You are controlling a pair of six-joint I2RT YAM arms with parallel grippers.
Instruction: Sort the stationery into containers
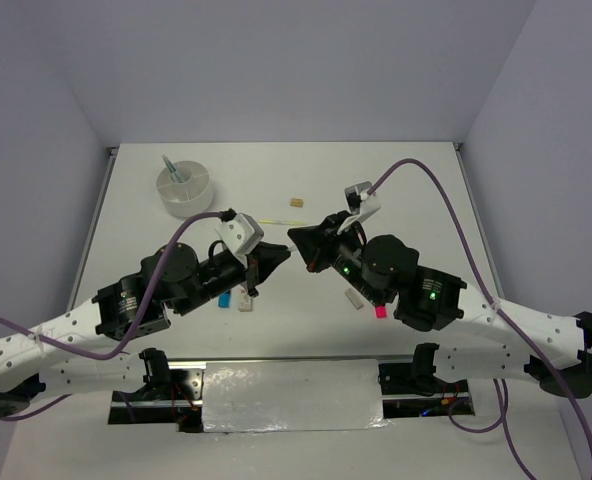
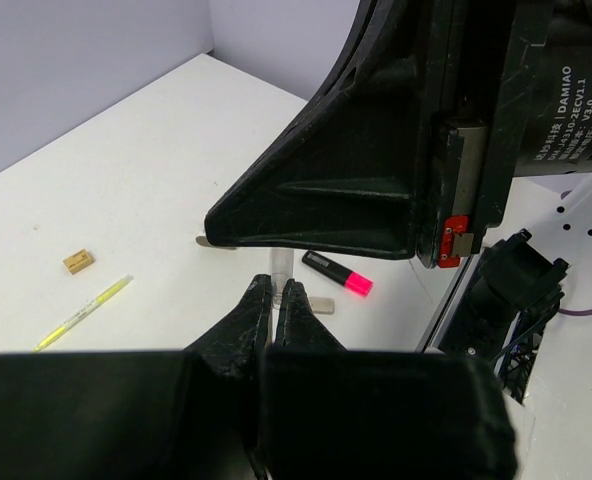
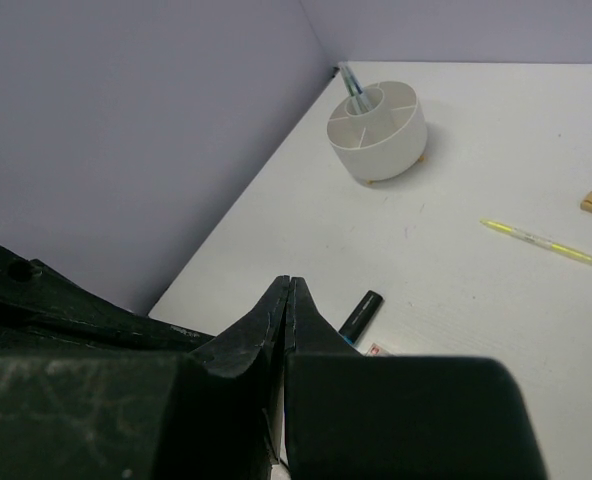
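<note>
My left gripper [image 1: 274, 258] is shut on a clear, slim pen [image 2: 282, 266], its end reaching my right gripper [image 1: 305, 250]. In the right wrist view my right gripper is shut. A white round organizer [image 1: 184, 198] [image 3: 376, 142] stands at the back left with pens in it. A yellow highlighter [image 2: 84, 313] [image 3: 542, 243] and a tan block [image 1: 296, 202] lie at the middle back. A black-and-pink marker [image 2: 338, 273], a pale eraser [image 1: 354, 298] and a blue item [image 1: 224, 299] lie nearer the front.
The white tabletop [image 1: 396, 170] is mostly clear at the back and right. Grey walls [image 1: 516, 190] surround it. Both arms meet over the middle, partly hiding items beneath.
</note>
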